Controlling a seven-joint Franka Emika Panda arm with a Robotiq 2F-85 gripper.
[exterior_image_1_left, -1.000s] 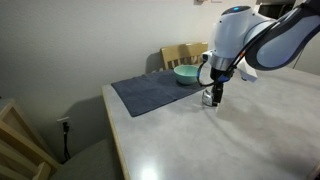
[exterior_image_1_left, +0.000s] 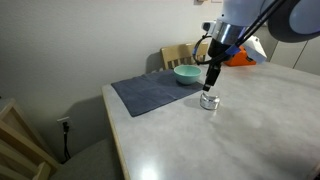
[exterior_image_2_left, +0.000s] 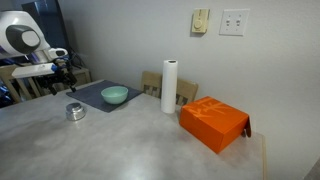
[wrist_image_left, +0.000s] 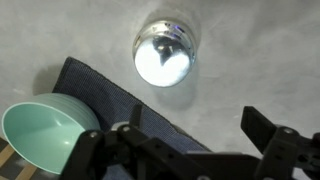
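On the light table stands a small silvery metal container (exterior_image_1_left: 209, 101), seen from above as a shiny round (wrist_image_left: 164, 55) in the wrist view. My gripper is open, its two dark fingers wide apart with only tabletop and a bit of cloth showing between them. It hangs above the table (exterior_image_1_left: 208, 75), close to the container but apart from it. A mint green bowl (exterior_image_2_left: 115, 95) sits by the dark cloth (exterior_image_1_left: 153, 93); in the wrist view the bowl (wrist_image_left: 45, 135) fills the lower left corner.
Farther along the table are a white paper roll (exterior_image_2_left: 169, 86) and an orange box (exterior_image_2_left: 214, 123). A wooden chair (exterior_image_1_left: 177, 57) stands behind the bowl. The near part of the table is bare.
My gripper has risen and shifted toward the back, away from the metal container. The container, now less covered by the arm, stays in about the same spot.
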